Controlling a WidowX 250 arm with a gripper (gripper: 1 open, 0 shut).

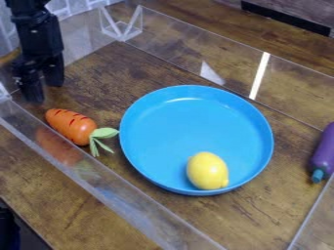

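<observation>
My black gripper (39, 76) hangs at the upper left, behind and a little left of an orange toy carrot (72, 125) with green leaves; whether its fingers are open or shut is hard to tell. A blue plate (189, 127) holds a yellow lemon (208, 171) in its front part. A purple toy eggplant (323, 151) lies at the right edge, partly out of view.
Clear plastic walls (137, 210) border the wooden surface (156, 68). Bare wood shows behind the plate and between the plate and the eggplant.
</observation>
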